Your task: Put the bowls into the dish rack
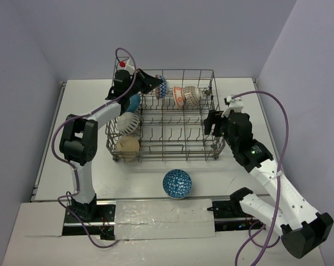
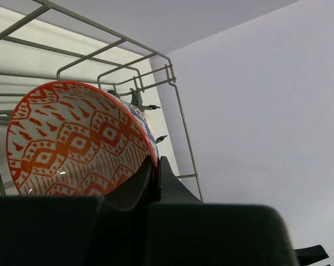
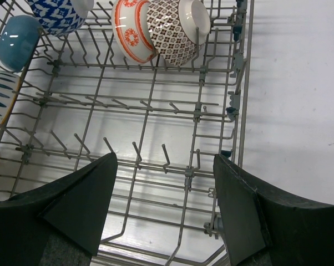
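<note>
My left gripper is shut on the rim of a blue-patterned bowl with an orange interior, held on its side at the back of the dish rack. An orange-banded bowl and a brown-patterned bowl sit to its right. A blue bowl, a white ribbed bowl and a beige bowl fill the rack's left side. My right gripper hangs open above the rack's right side, empty. A blue-patterned bowl lies on the surface in front.
The rack's middle and front right rows are empty. Grey walls stand at the back and sides. Bare white surface lies right of the rack.
</note>
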